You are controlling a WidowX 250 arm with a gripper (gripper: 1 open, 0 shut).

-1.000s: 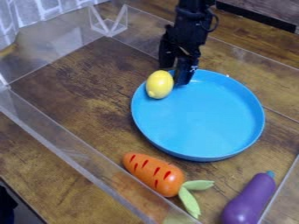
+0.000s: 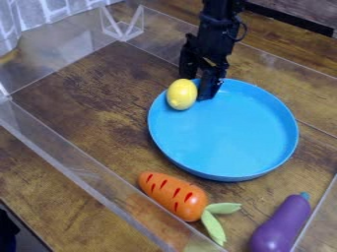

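Note:
A yellow oval object [image 2: 182, 94] rests on the left edge of a blue plate [image 2: 231, 133]. Just behind it, my black gripper [image 2: 202, 74] hangs low at the plate's back rim, reaching down from the top of the view. Its fingers are dark against the wood and partly overlap one another, so the space between them is hard to make out.
An orange toy carrot [image 2: 184, 200] with a green top lies in front of the plate, and a purple eggplant [image 2: 277, 226] sits at the lower right. Clear walls border the wooden surface, whose left part is bare.
The gripper has shifted slightly around the back of the yellow object; the yellow object sits about where it was, looking a little more upright. The plate has not visibly moved.

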